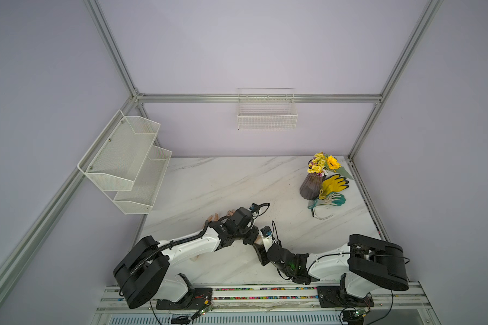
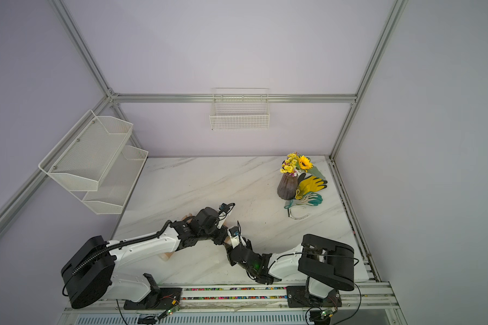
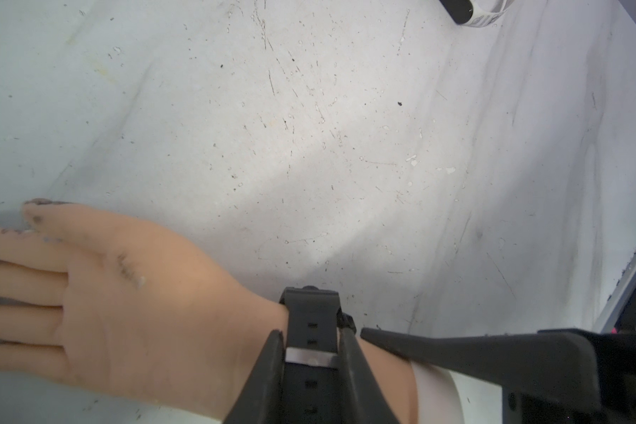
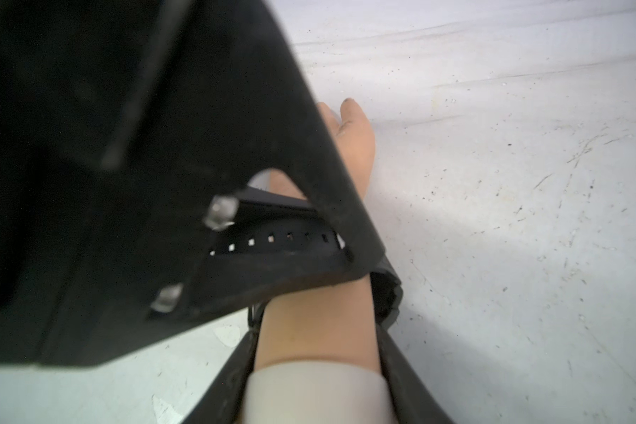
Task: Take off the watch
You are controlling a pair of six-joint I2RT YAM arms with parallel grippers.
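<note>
A mannequin hand (image 3: 169, 304) lies palm up on the marble table, a black watch strap (image 3: 311, 318) around its wrist. My left gripper is shut on the strap beside its metal keeper. In the right wrist view the perforated strap (image 4: 286, 236) runs across the wrist, partly hidden by the dark left gripper body. My right gripper is shut on the forearm and its white end. From above, both grippers (image 1: 250, 236) meet low in the middle, hiding the watch.
A vase of flowers (image 1: 311, 185) and work gloves (image 1: 333, 185) stand at back right. White mesh shelves (image 1: 124, 162) hang left, a wire basket (image 1: 266, 120) on the back wall. The back middle of the table is clear.
</note>
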